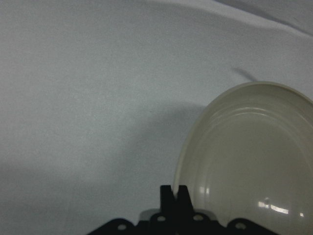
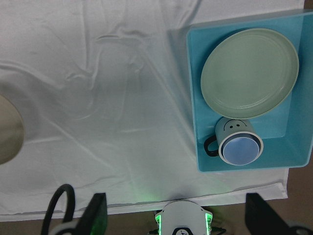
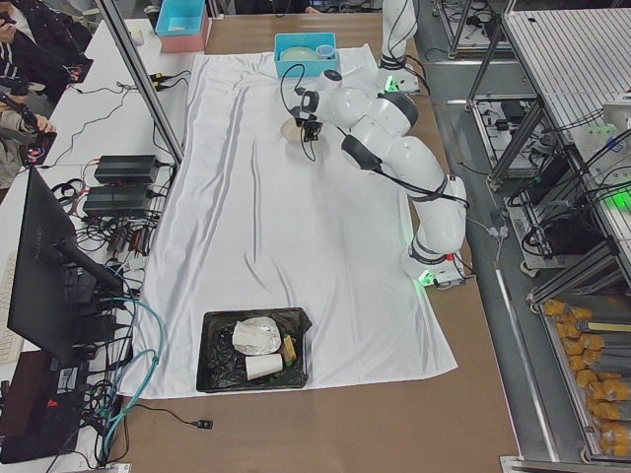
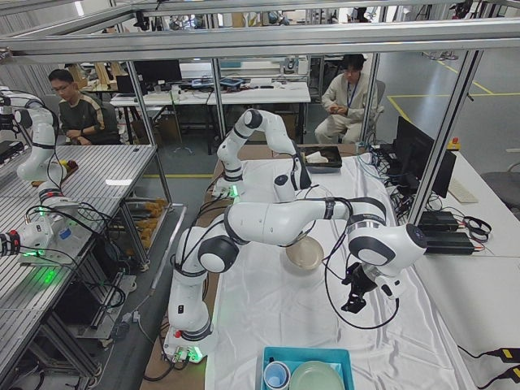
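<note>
A beige plate (image 1: 254, 156) is held up above the white cloth by my left gripper, also seen in the camera right view (image 4: 302, 254). In the left wrist view my left gripper is at the plate's near-left rim, its fingers close together over it; they pinch the rim. My right gripper (image 4: 356, 292) is above the cloth, with the plate to one side; in the right wrist view (image 2: 176, 215) its fingers are wide apart with nothing between them.
A blue bin (image 2: 201, 156) at the far end holds a green plate (image 2: 248, 68) and a mug (image 2: 237, 144). A black tray (image 3: 212, 355) with assorted items stands at the opposite end. The middle cloth is clear.
</note>
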